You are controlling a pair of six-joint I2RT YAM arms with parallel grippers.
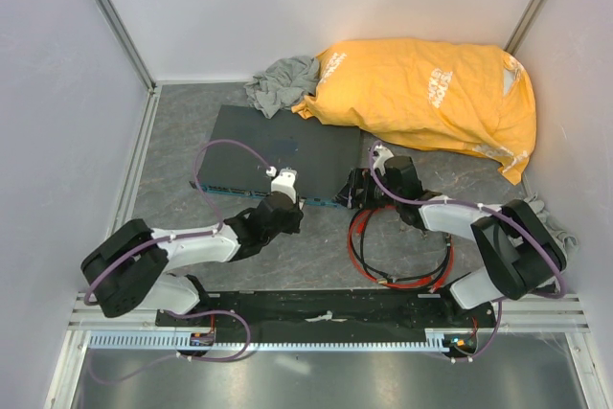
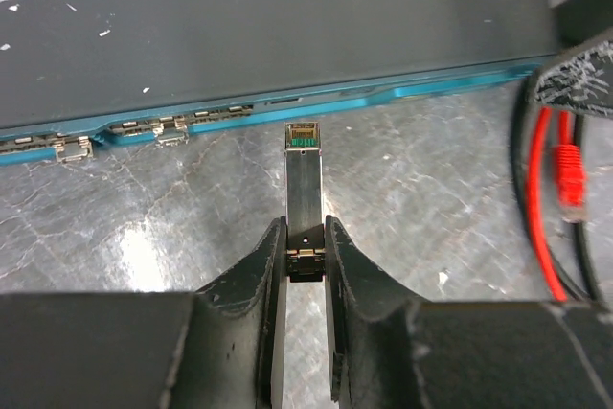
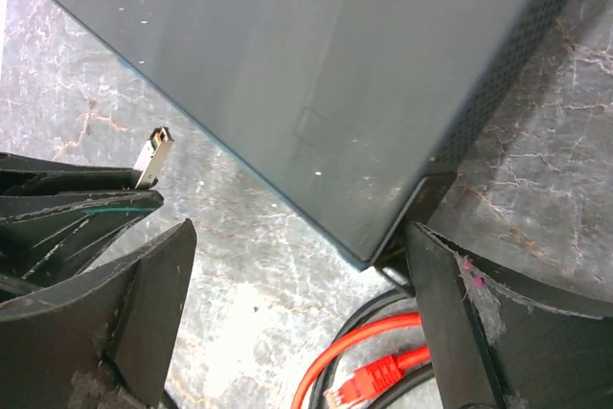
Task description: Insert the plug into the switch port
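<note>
A slim metal plug stands out from my left gripper, which is shut on its dark rear end. The plug's contact end points toward the blue front edge of the black switch, with grey floor showing between them. In the right wrist view the same plug appears at the left, clear of the switch. Metal-framed ports line the edge to its left. My right gripper is open, its fingers spread either side of the switch's near right corner; the right finger is close to the side wall.
Red and black cables lie coiled below the right gripper; a red connector shows beside them. Behind the switch are a grey cloth and a yellow cover. The floor in front of the switch is open.
</note>
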